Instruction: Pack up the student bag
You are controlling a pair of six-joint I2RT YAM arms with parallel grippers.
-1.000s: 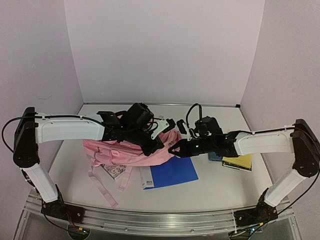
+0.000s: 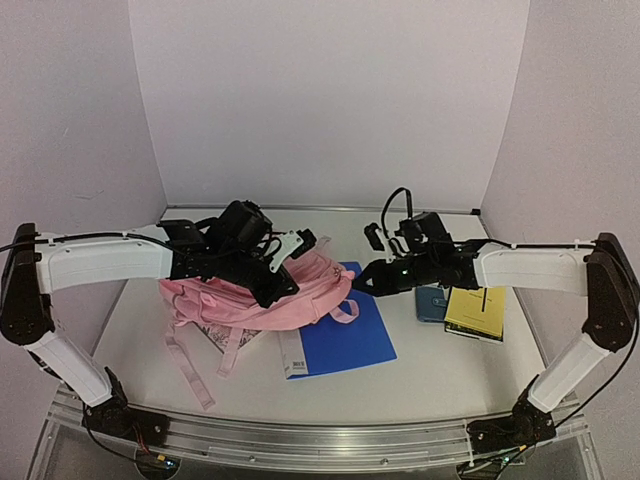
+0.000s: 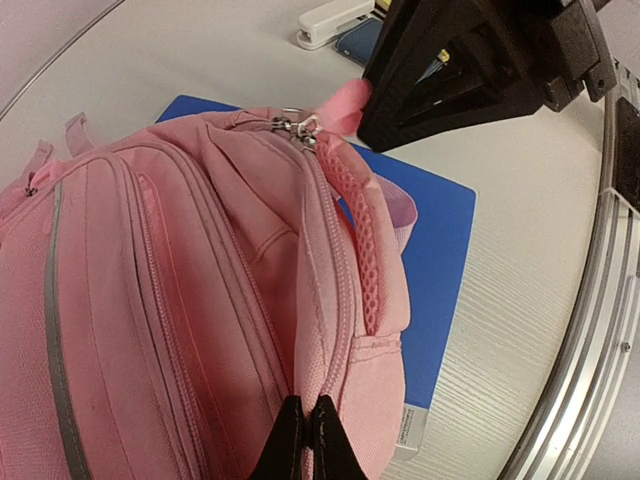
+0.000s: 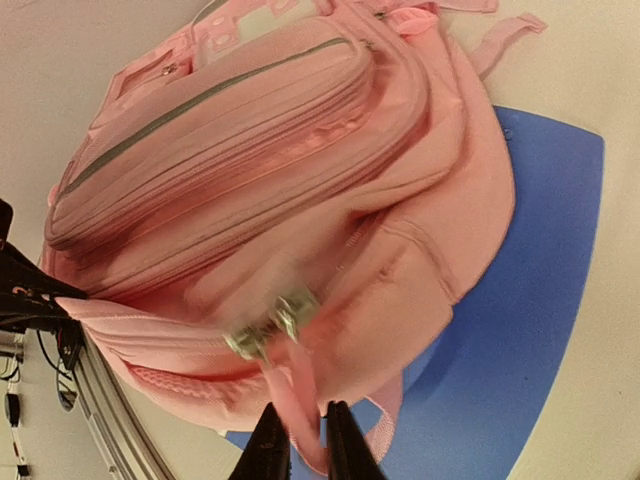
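A pink student bag [image 2: 315, 300] lies on its side on the table, zippers partly visible in the left wrist view. My left gripper is shut on the fabric edge of the bag's opening. At the bag's right end, close to two metal zipper pulls [image 3: 297, 127], my right gripper has a pink zipper tab between its fingers. A blue folder [image 2: 350, 335] is flat on the table, partly covered by the bag. To the right lie a yellow book [image 2: 475, 312] and a dark blue case [image 2: 431, 303].
A patterned item [image 2: 222, 336] peeks out from beneath the bag's front. In the left wrist view, a white stapler [image 3: 325, 22] rests beside the dark blue case. Front right and back of the table are free.
My left gripper has moved left with the bag's edge. The right one has shifted slightly right and upward, holding the bag's zipper tab. The bag's hanging straps moved left; more blue folder shows.
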